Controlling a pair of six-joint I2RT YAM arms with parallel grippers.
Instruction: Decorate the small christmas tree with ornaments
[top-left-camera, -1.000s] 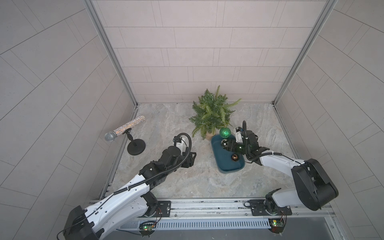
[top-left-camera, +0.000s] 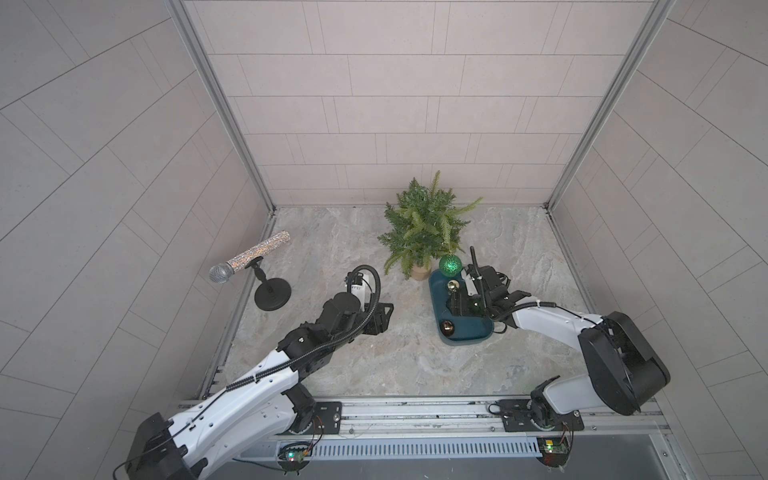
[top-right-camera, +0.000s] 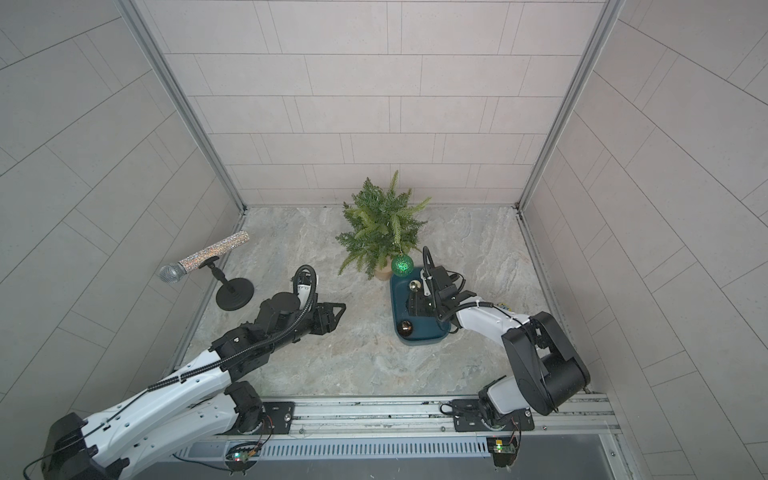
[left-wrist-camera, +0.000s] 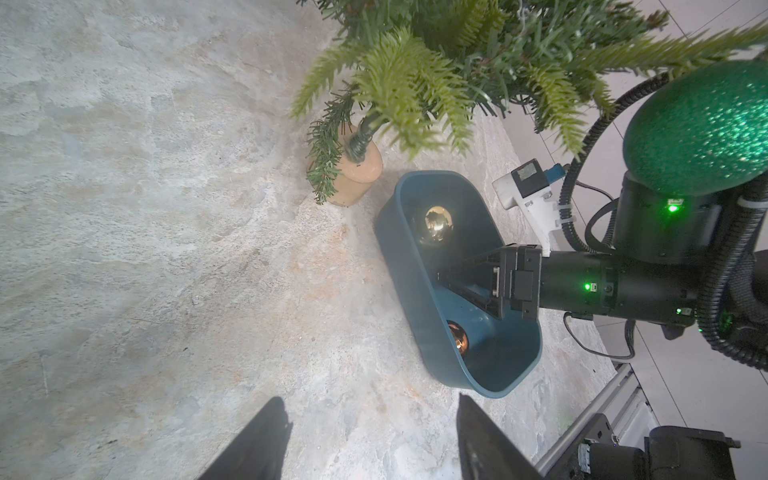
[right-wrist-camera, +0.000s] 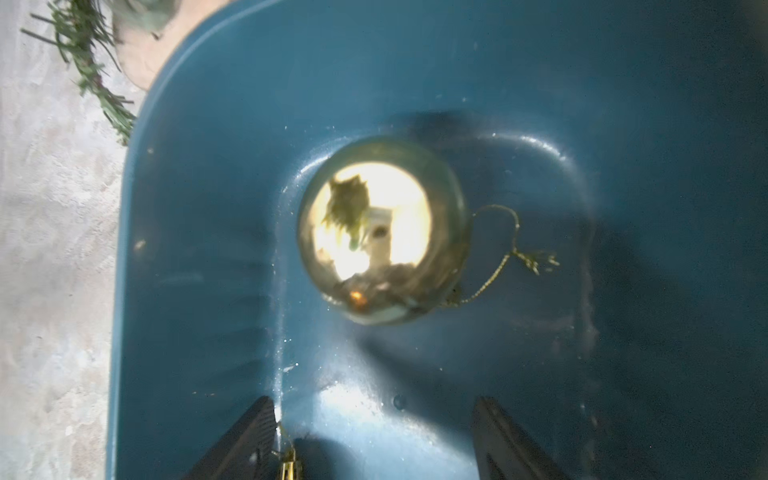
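Note:
The small green tree (top-left-camera: 425, 216) stands at the table's back middle, with a green glitter ball (top-left-camera: 450, 265) hanging from a right-hand branch. In the blue bin (left-wrist-camera: 404, 284) lie a shiny gold ball (right-wrist-camera: 384, 232), with its string loop to the right, and a copper ball (top-left-camera: 446, 327) toward the front. My right gripper is open inside the bin, the gold ball ahead of its fingertips and apart from them. A gold cap (right-wrist-camera: 289, 465) shows beside its left finger. My left gripper stands open and empty over the table, left of the bin.
A glittery microphone (top-left-camera: 254, 254) on a black stand (top-left-camera: 272, 293) stands at the left. Bare table (top-left-camera: 336, 232) lies between it and the tree. The green ball hangs close to the right arm (left-wrist-camera: 648, 280).
The right gripper shifted frontward. The copper ball moved left in the bin, which slid slightly right. Left arm essentially unchanged.

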